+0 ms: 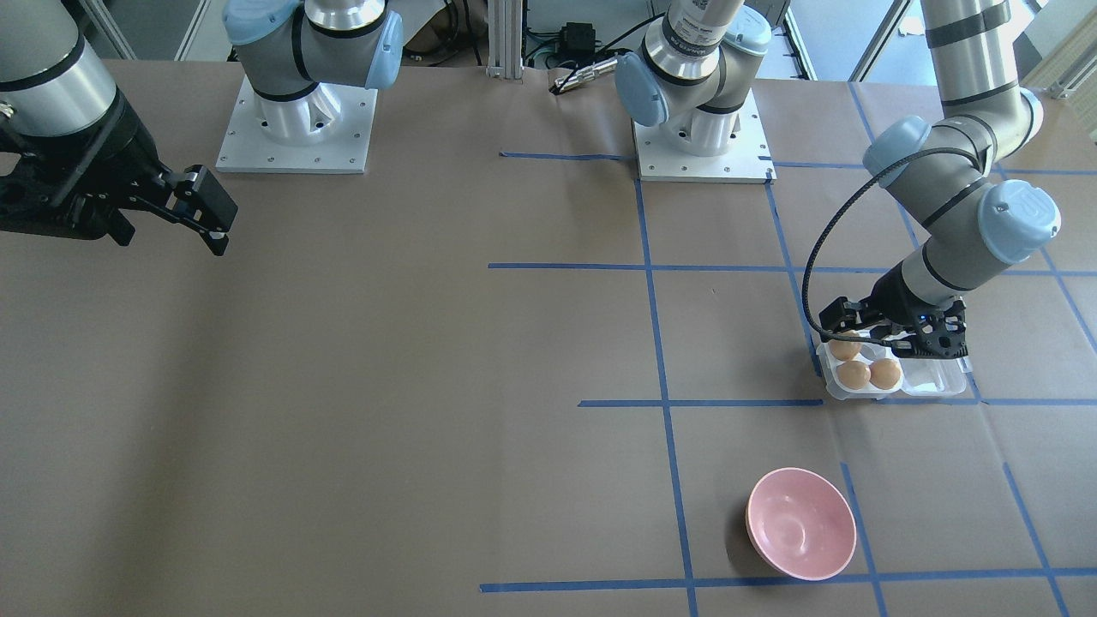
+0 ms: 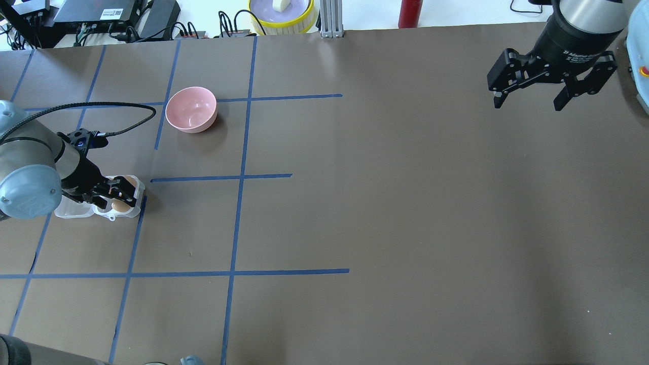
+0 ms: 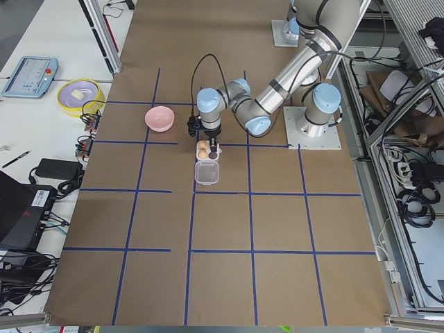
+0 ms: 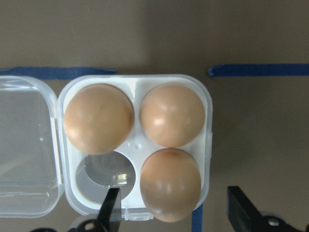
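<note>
A clear plastic egg box point(image 4: 136, 145) lies on the table with its lid point(image 4: 24, 150) folded open to the left in the wrist view. Three brown eggs sit in it: top left point(image 4: 99, 118), top right point(image 4: 172, 113), bottom right point(image 4: 170, 183); the bottom-left cup is empty. My gripper hovers low over the box, open, its fingers either side of the bottom-right egg, the left one over the empty cup. A pink bowl point(image 1: 800, 523) stands apart on the table.
Another arm's gripper point(image 2: 541, 79) hangs over the far side of the table, and more arm bases point(image 1: 298, 154) stand at the back. The middle of the taped table is clear.
</note>
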